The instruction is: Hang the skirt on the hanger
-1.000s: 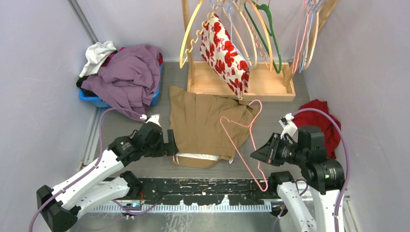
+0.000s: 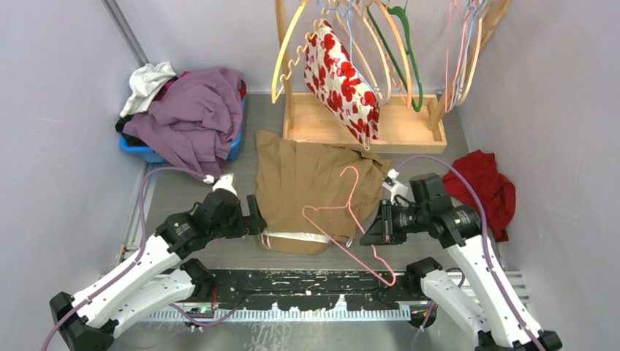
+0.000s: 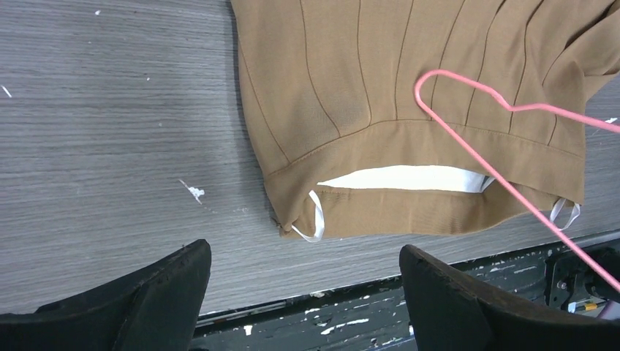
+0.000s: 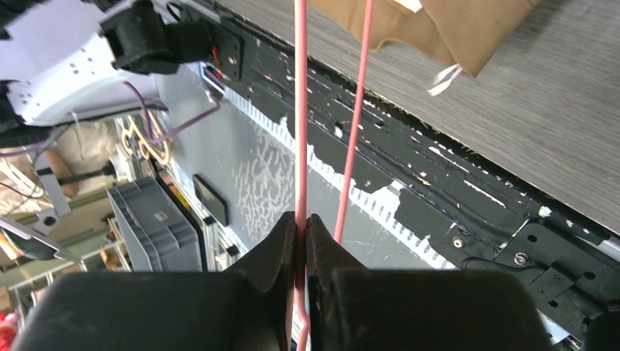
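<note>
A brown pleated skirt lies flat on the grey floor, its waistband toward the robot and slightly gaping, with a white lining and small white loops showing. Above its right part hangs a pink hanger, tilted. My right gripper is shut on the hanger's wire. One corner of the hanger appears over the skirt in the left wrist view. At the skirt's left waistband corner stands my left gripper, open; in its own view the fingers are wide apart with nothing between them.
A wooden rack at the back carries several hangers and a red-flowered cloth. Back left is a blue basket heaped with clothes. A red cloth lies at the right. Bare floor extends left of the skirt.
The right gripper has moved left with the hanger, bringing it further over the skirt and turning its hook leftward. The left arm has barely shifted. The skirt lies as before.
</note>
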